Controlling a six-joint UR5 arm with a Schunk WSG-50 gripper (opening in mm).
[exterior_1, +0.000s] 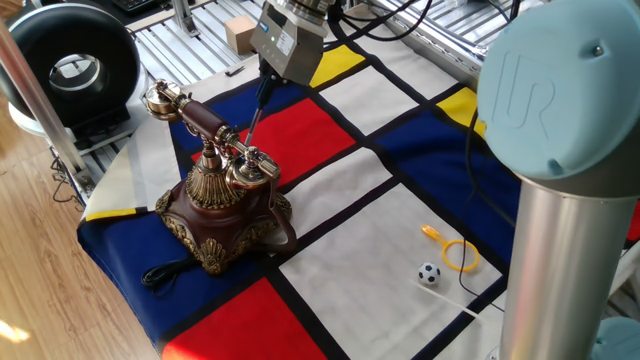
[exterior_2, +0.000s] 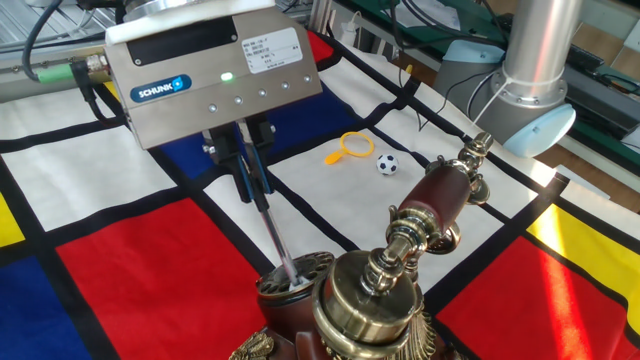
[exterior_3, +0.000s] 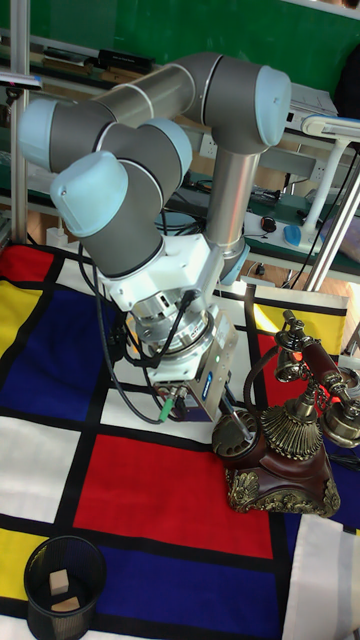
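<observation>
An antique-style brown and brass telephone (exterior_1: 215, 215) stands on the cloth-covered table, its handset (exterior_1: 205, 122) resting across the cradle. My gripper (exterior_2: 256, 196) is above the dial side of the phone, its dark fingers shut on a thin pale rod (exterior_2: 278, 240). The rod slants down, and its lower tip is at the round dial (exterior_2: 312, 272) in exterior view 2. Whether the tip presses into a finger hole is too small to tell. In exterior view 3 the rod also reaches the dial (exterior_3: 228, 435), beside the phone's ornate body.
A yellow ring-shaped toy (exterior_1: 460, 255) and a small black-and-white ball (exterior_1: 429, 273) lie on a white patch of cloth. A black mesh cup (exterior_3: 64, 587) with wooden blocks stands at the near left. The red area (exterior_3: 176, 496) beside the phone is clear.
</observation>
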